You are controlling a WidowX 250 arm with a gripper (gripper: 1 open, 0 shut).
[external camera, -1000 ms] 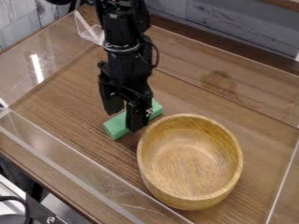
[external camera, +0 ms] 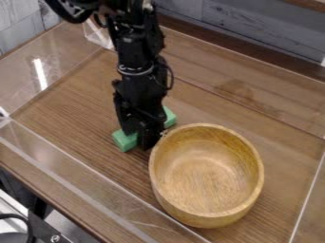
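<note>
The black arm hangs from the top of the view, its gripper down at a green object lying on the wooden table. The dark fingers cover the middle of the green object, leaving both ends showing; whether they close on it I cannot tell. A large wooden bowl sits just right of the gripper, near the front.
The table is clear to the left and to the back right. A white wall with a dark band runs along the back. The table's front left edge lies at the lower left.
The gripper has come lower over the green object and now covers more of it. The bowl has not moved.
</note>
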